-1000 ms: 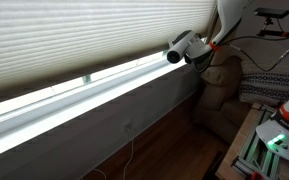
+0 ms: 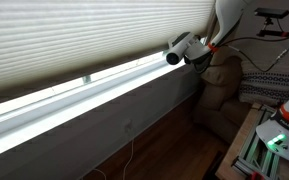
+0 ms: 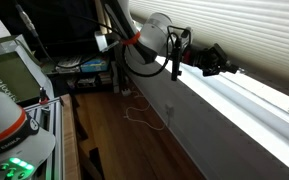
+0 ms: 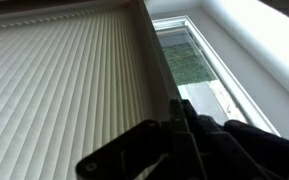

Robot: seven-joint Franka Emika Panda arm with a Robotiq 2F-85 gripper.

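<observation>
A pale pleated window blind (image 2: 74,35) hangs over the window in exterior view 1, its bottom edge above the white sill (image 2: 44,117). My gripper (image 3: 224,63) is up at the blind's lower edge in exterior view 2. The wrist view has the blind's folds (image 4: 54,95) on the left and its bottom rail (image 4: 156,60) running down to the dark fingers (image 4: 189,118). My gripper looks shut on that rail; the exact contact is hidden behind the fingers.
Window glass (image 4: 189,65) shows beyond the rail. A brown armchair (image 2: 222,95) stands below the arm, and a table (image 2: 239,145) is at the right. A white cord (image 2: 130,150) hangs by the wall. Open floor lies under the sill.
</observation>
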